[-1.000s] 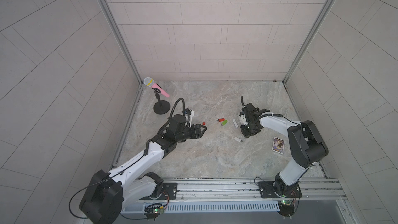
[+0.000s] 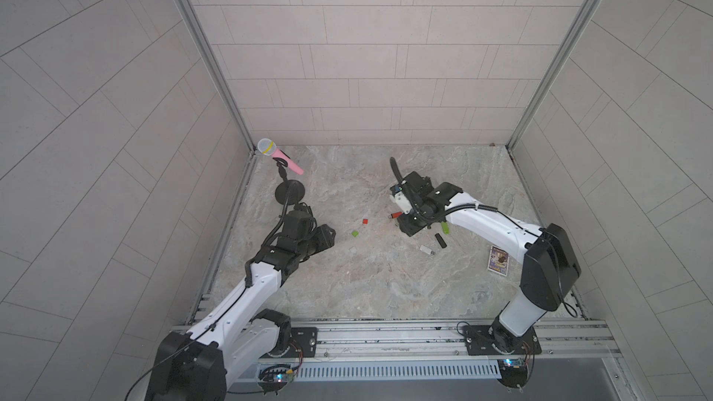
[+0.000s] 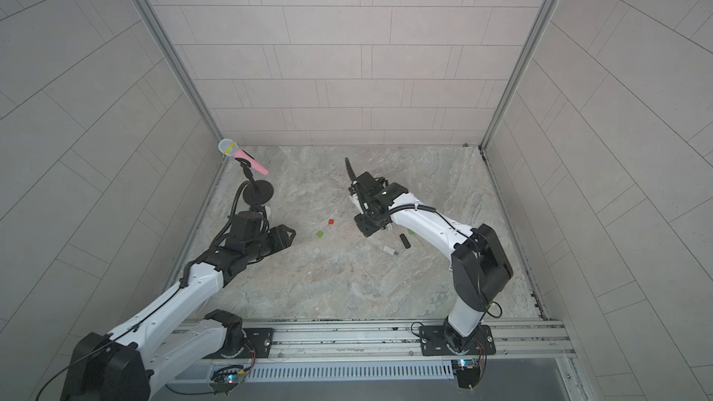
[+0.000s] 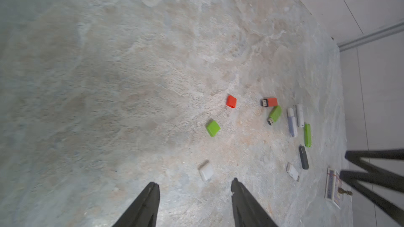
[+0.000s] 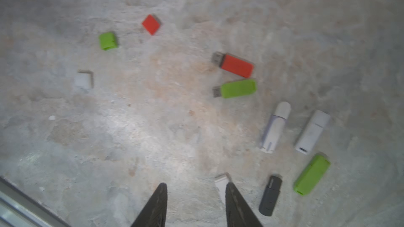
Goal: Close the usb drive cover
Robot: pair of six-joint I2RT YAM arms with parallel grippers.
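Note:
Bare metal plugs show on the red usb drive (image 5: pixel 237 65) and the green usb drive (image 5: pixel 239 88), lying side by side. Apart from them lie three small caps: red (image 5: pixel 151 24), green (image 5: pixel 108 40) and white (image 5: pixel 83 80). A white drive (image 5: pixel 221 186) lies partly behind a finger of my right gripper in the right wrist view; that gripper is open, raised above the table, empty. My left gripper also stands open over the table, well left of the drives, with nothing between its fingers; the white cap (image 4: pixel 206 170) lies beyond its tips in the left wrist view.
Two white sticks (image 5: pixel 274 127) (image 5: pixel 312 131), a green stick (image 5: pixel 312 174) and a black stick (image 5: pixel 270 195) lie right of the drives. A picture card (image 2: pixel 498 260) is at the right; a pink microphone on a stand (image 2: pixel 289 192) stands back left. The front middle is clear.
My left arm has drawn back to the left. My right arm has moved left and now hovers over the red and green drives; the black and green sticks have come into sight in the top left view.

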